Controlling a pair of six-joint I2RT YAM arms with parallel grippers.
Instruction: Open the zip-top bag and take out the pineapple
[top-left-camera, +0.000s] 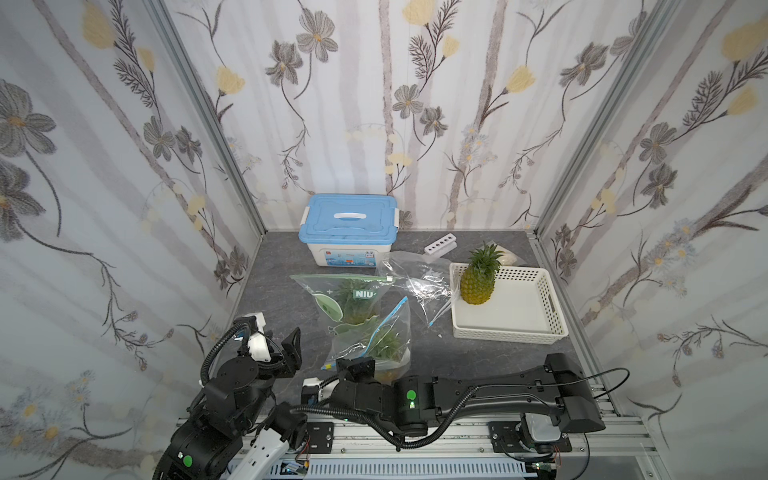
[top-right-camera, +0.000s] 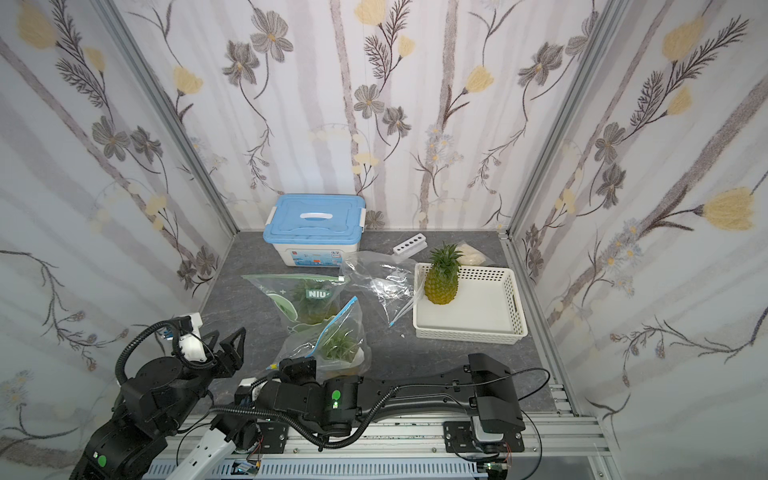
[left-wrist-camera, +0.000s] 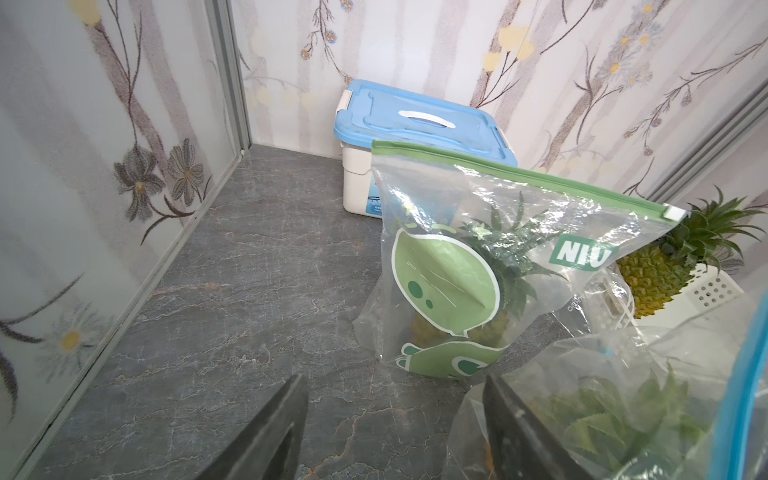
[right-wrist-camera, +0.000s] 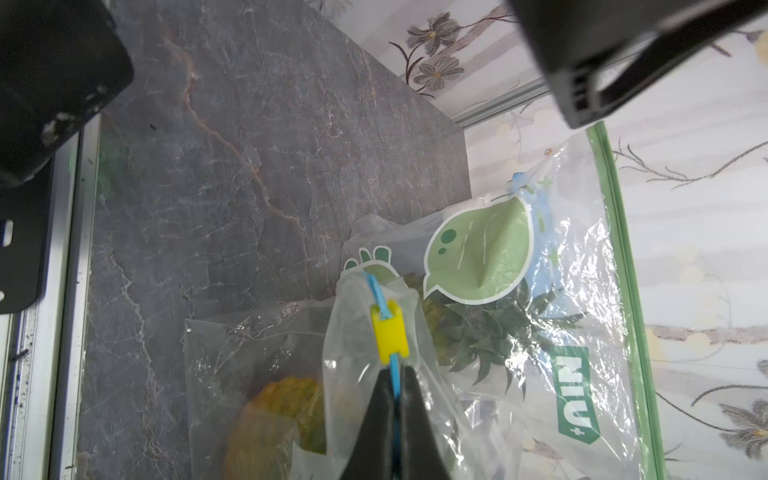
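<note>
A clear bag with a blue zip (top-left-camera: 384, 324) and yellow slider (right-wrist-camera: 390, 328) holds a pineapple (right-wrist-camera: 272, 424). My right gripper is shut on the blue zip strip at its slider end. Behind it stands a green-zip NIU bag (left-wrist-camera: 448, 288) with another pineapple inside. My left gripper hangs at the left front, fingers apart and nothing between them, facing both bags.
A loose pineapple (top-left-camera: 478, 284) stands in the white basket (top-left-camera: 512, 320) at the right, beside an empty clear bag (top-left-camera: 420, 276). A lidded box (top-left-camera: 348, 224) and power strip (top-left-camera: 440, 244) are behind. The table's left side is clear.
</note>
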